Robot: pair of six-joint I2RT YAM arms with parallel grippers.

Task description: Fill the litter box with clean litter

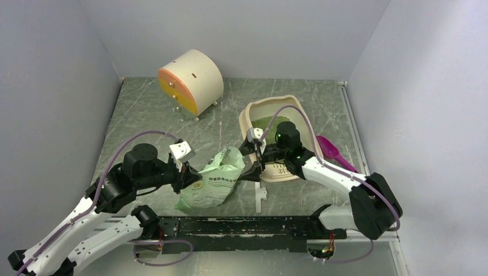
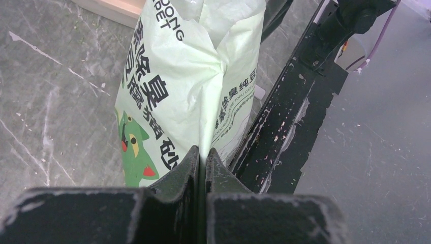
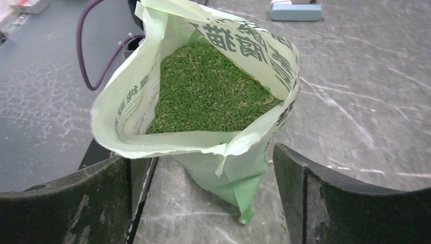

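Note:
A pale green litter bag leans at the table's front centre, its top open onto green pellets in the right wrist view. My left gripper is shut on the bag's edge, pinching a folded strip. My right gripper stands open beside the bag's open top, its fingers either side of it in the right wrist view, below the rim. The cream litter box behind the right arm holds a layer of green litter.
A pink scoop lies right of the box. A cream rounded cabinet stands at the back left. A small white object lies at the front edge. The back-left tabletop is occupied by the cabinet.

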